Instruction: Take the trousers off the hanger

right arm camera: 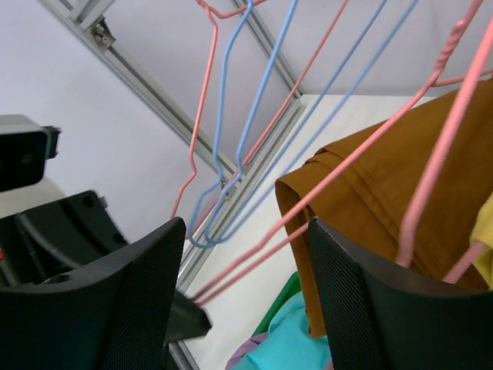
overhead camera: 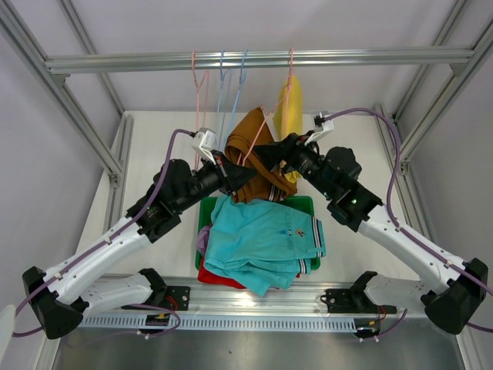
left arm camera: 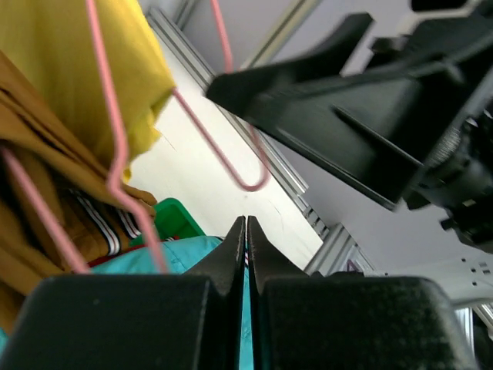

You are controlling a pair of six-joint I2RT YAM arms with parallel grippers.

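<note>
Brown trousers hang from a pink hanger on the rail, their striped lower end above the folded clothes. My left gripper is shut, low beside the pink hanger; in the left wrist view its fingertips show nothing between them. My right gripper stands open at the trousers' right, with pink hanger wires crossing between its fingers in the right wrist view. Yellow trousers hang just behind, partly hidden by the right arm.
Pink and blue hangers hang along the rail to the left. A green bin below holds turquoise clothes and red and purple items. The white board is clear on both sides.
</note>
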